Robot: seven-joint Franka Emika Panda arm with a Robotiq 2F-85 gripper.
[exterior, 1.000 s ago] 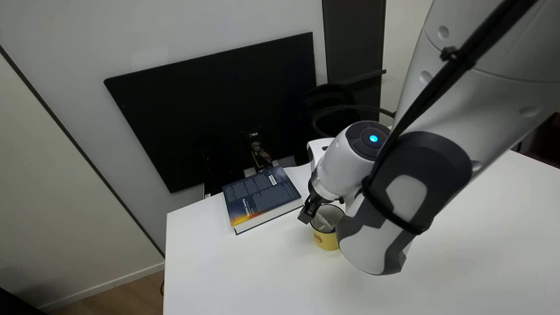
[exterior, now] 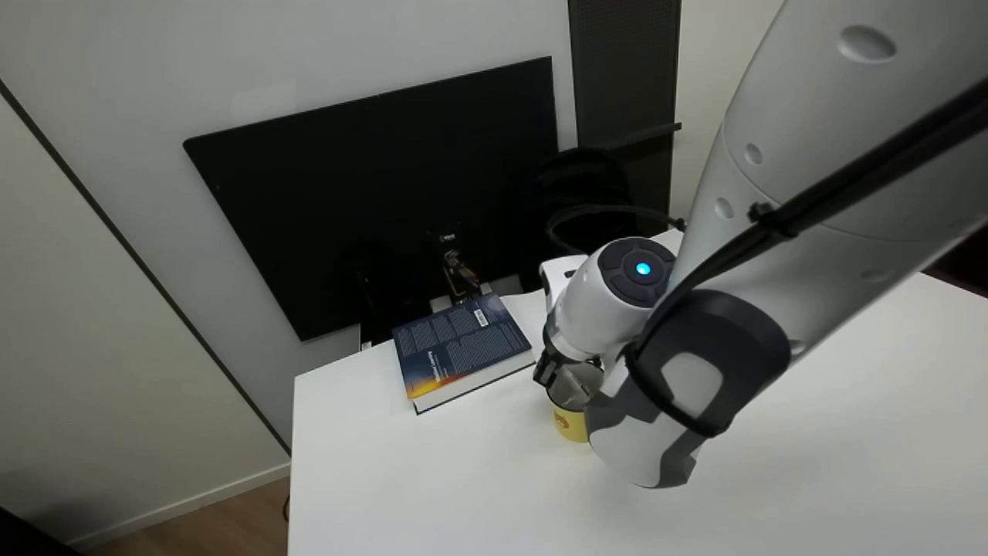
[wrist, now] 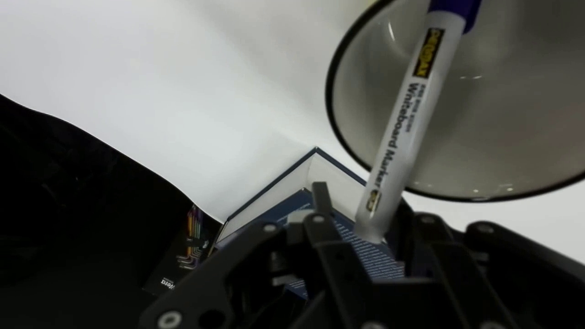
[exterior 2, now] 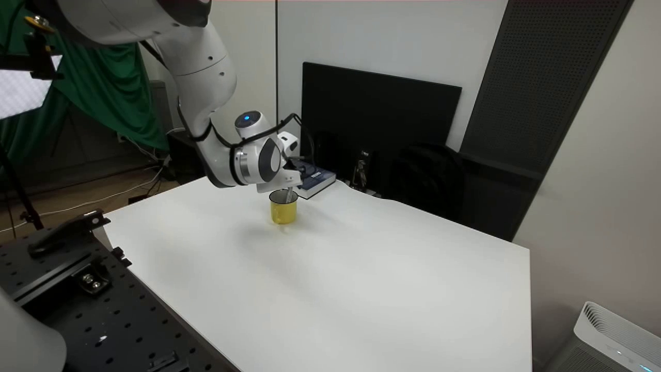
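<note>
A white whiteboard marker [wrist: 408, 109] with a purple cap leans in the yellow mug [exterior 2: 283, 213], cap end down inside it. The mug's pale interior and dark rim [wrist: 330, 93] fill the upper right of the wrist view. My gripper is at the rim with its fingers part open. The marker's white end lies between the fingers, nearer the right one, and a gap shows on the left side. In exterior view 1 the gripper [exterior: 557, 372] hangs over the mug [exterior: 570, 425], partly hiding it.
A thick dark blue book [exterior: 461, 350] lies on the white table [exterior: 398, 482] just beyond the mug. Behind the table's far edge stand a black screen [exterior: 389, 185] and a dark box [wrist: 178, 263]. Most of the table is clear.
The arm has shifted slightly left and lower in exterior view 1, and the gripper has turned a little over the mug. Mug and book look unmoved.
</note>
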